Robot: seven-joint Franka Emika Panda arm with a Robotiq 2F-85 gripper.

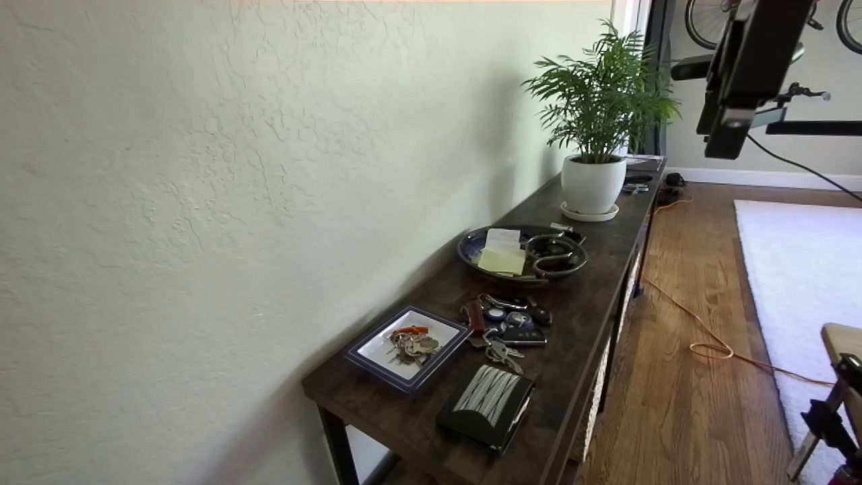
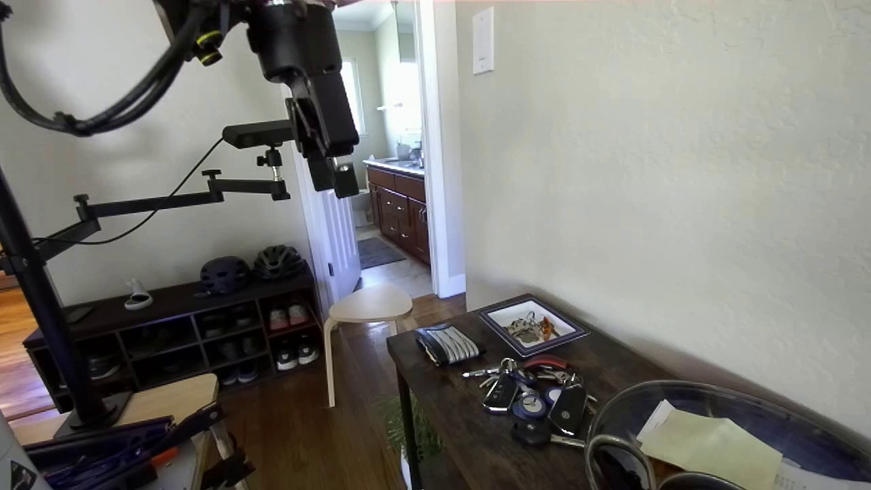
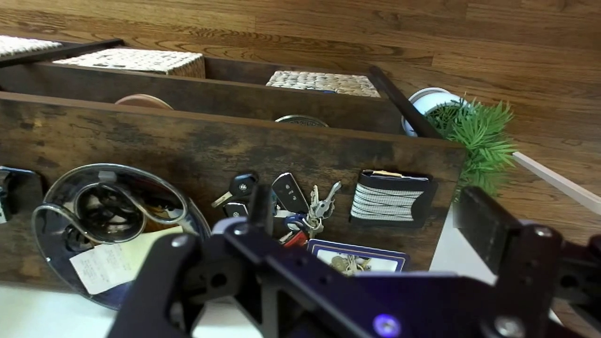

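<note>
My gripper stands open with nothing between its fingers. Its wrist camera looks down on the dark wooden console table. Well apart from the tabletop, the gripper (image 2: 336, 178) hangs in the air in the second exterior view. A black wallet with grey cord-like bands (image 1: 487, 404) lies near the table's end. Beside it sits a blue-rimmed white tray (image 1: 363, 349) holding keys with an orange tag (image 1: 414, 330). A heap of car keys and fobs (image 2: 535, 400) lies loose on the wood. In the wrist view, my own gripper hides part of the tray and heap.
A dark oval bowl (image 1: 469, 247) holds paper notes and a looped metal-rimmed object. Behind it stands a potted plant (image 1: 594, 186) on the table. The wall runs along the table's back edge. A wooden stool (image 2: 371, 303) stands on the floor past the table's end.
</note>
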